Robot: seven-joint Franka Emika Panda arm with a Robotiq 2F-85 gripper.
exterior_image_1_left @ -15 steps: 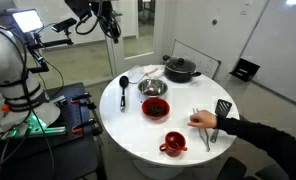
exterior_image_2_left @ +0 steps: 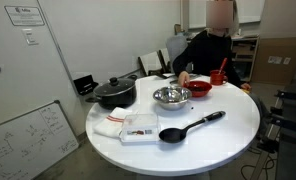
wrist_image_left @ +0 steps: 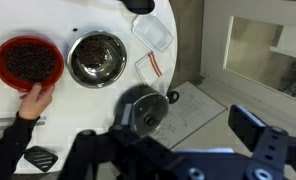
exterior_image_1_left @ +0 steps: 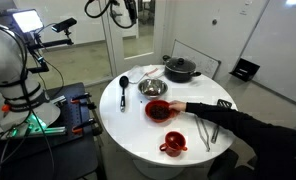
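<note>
High over the table, my gripper stands open with nothing between its fingers; the first exterior view catches the arm at its top edge. Below, in the wrist view, a red bowl [wrist_image_left: 54, 44] holds many dark beans, and a person's hand [wrist_image_left: 33, 102] touches its edge. Beside that bowl sits a metal bowl [wrist_image_left: 90, 72] with some dark pieces in its bottom. A black pot [wrist_image_left: 146, 111] is partly covered by my gripper's parts.
On the round white table [exterior_image_1_left: 128, 125] lie a black ladle [exterior_image_1_left: 123, 84], a red mug [exterior_image_1_left: 173, 144] and a slotted spatula [exterior_image_1_left: 224, 106]. A clear box [exterior_image_2_left: 140, 129] rests by a cloth [exterior_image_2_left: 110, 124]. The person's arm [exterior_image_1_left: 233, 122] reaches across the right side.
The person's hand has moved left from the utensils to the red bowl. My gripper has shifted right, toward the table, in the first exterior view.
</note>
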